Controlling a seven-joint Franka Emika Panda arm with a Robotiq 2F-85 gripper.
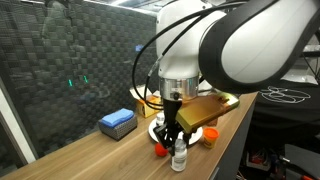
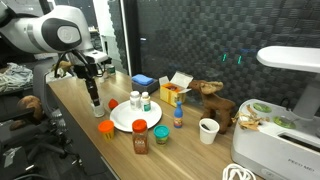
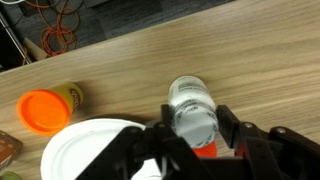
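Note:
A small white bottle or shaker with a silvery cap stands between the fingers of my gripper in the wrist view. My gripper has closed on its top end from above. In exterior view 1 the bottle is upright near the table's front edge, its upper part partly covered by the fingers. From exterior view 2, the same bottle shows under the gripper, and its base appears to be on or very close to the wood. A red round item lies right behind it, partly hidden by the gripper.
Beside the bottle is a white plate bearing white bottles. Around it stand an orange-lidded jar, a red-lidded jar, a teal-lidded jar and a blue bottle. A blue box sits farther back; bare wood lies left.

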